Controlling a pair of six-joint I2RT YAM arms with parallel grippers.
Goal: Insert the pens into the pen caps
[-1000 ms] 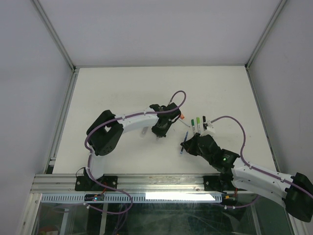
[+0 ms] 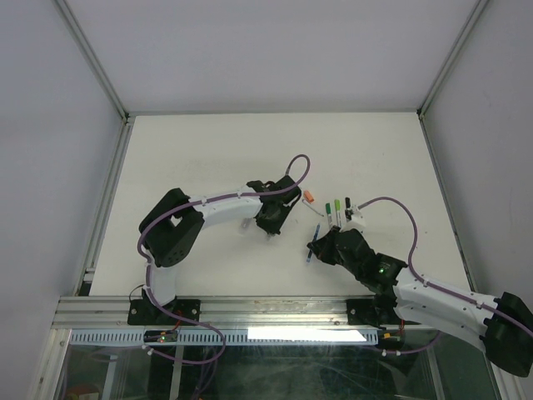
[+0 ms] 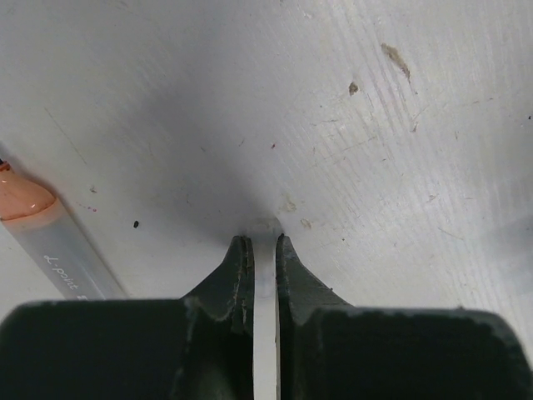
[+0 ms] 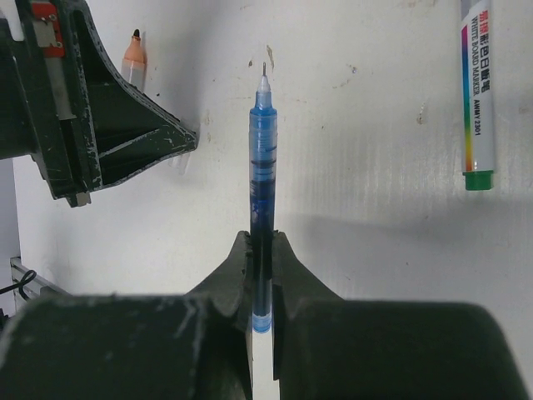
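Note:
My left gripper is shut on a pale, translucent pen cap [image 3: 265, 267] near the white table's surface; in the top view its tip is left of centre. My right gripper is shut on a blue pen [image 4: 262, 167], its bare nib pointing up in the right wrist view, toward the table's far side. In that view the left gripper shows at upper left, apart from the pen.
An orange marker [image 3: 42, 233] lies beside the left gripper. A green marker [image 4: 477, 108] and several others [image 2: 337, 210] lie right of centre. The table [image 2: 191, 150] is clear at the back.
Over the last second my left arm has shifted slightly left in the top view. The right arm looks unchanged.

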